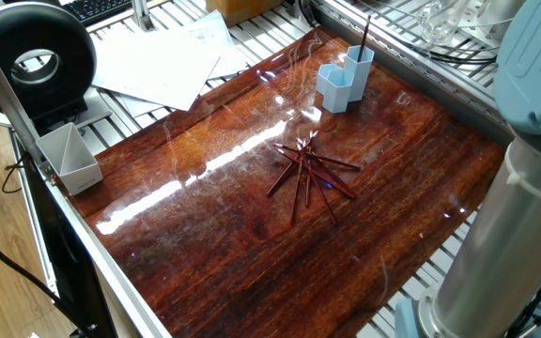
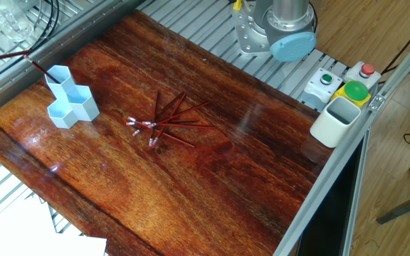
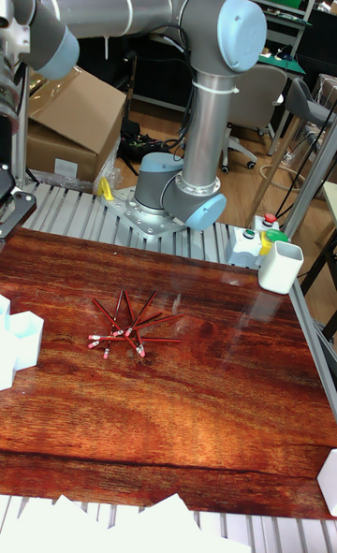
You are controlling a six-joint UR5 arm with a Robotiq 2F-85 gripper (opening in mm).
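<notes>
Several dark red pencils with pale ends [image 1: 310, 178] lie crossed in a loose fan on the wooden board. Their pale ends bunch together on the side toward the papers. A light blue holder of joined hexagonal cups [image 2: 72, 107] stands upright, apart from the pile. One pencil [image 1: 364, 39] leans out of a cup. Another thin dark red stick [image 2: 2, 57] runs in from the left edge in exterior view 2; what supports it is unclear. Only part of my gripper [image 3: 14, 210] seems to show, dark and cut off at the left edge of exterior view 3; its fingers cannot be made out.
A white square cup [image 2: 335, 122] stands at a board corner near the button boxes [image 2: 323, 83]. Another white container [image 1: 69, 158] sits at the edge in exterior view 1. Papers [image 1: 162, 61] lie beyond the board. Much of the wooden board [image 1: 242, 272] is bare.
</notes>
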